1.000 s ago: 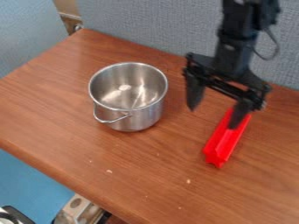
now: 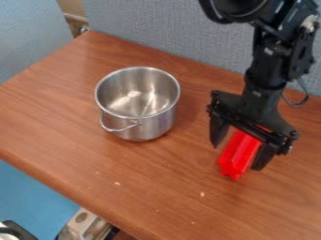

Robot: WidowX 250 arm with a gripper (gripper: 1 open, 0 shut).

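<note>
A red elongated block (image 2: 236, 157) lies on the wooden table (image 2: 100, 178) at the right. Over it is my black gripper (image 2: 242, 141), open, its two fingers lowered on either side of the block's far part, which is partly hidden. Whether they touch it cannot be told. A steel pot (image 2: 137, 103) with side handles stands to the left.
A grey padded wall (image 2: 163, 28) runs along the back. The table's left edge borders a blue area (image 2: 32, 202), with some hardware at the lower left. The near middle of the table is clear.
My gripper has moved slightly right and down from above the block's far part to around the block. The pot and block look unmoved.
</note>
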